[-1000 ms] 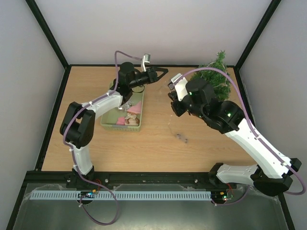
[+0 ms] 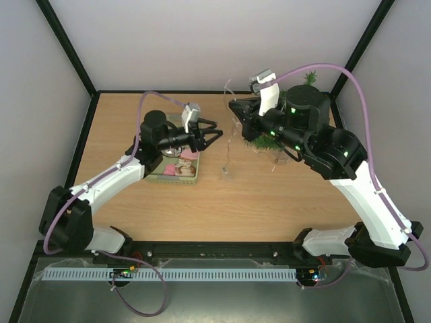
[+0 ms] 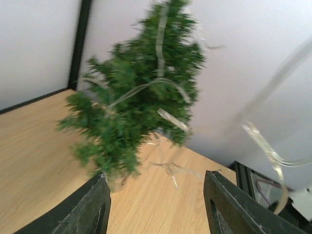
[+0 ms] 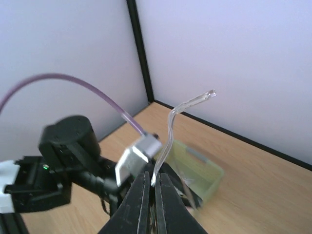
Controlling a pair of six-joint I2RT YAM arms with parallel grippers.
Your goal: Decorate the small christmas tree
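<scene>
The small green tree [image 2: 266, 141] stands at the right of the table, partly behind my right arm; white wire lies across its branches [image 3: 131, 112] in the left wrist view. My right gripper [image 2: 236, 106] is raised near the middle, shut on a clear, thin string [image 4: 170, 127] that rises from between its fingertips and, in the top view, dangles towards the table. My left gripper [image 2: 210, 134] stands open to the left of the string, facing the tree, with nothing between its fingers.
A green basket [image 2: 161, 177] with pink and cream ornaments sits left of middle, partly under my left arm. The front middle of the table is clear. Walls close the back and sides.
My right gripper has risen and moved toward the back with the string, which now hangs more to the left. My left gripper has moved toward the front.
</scene>
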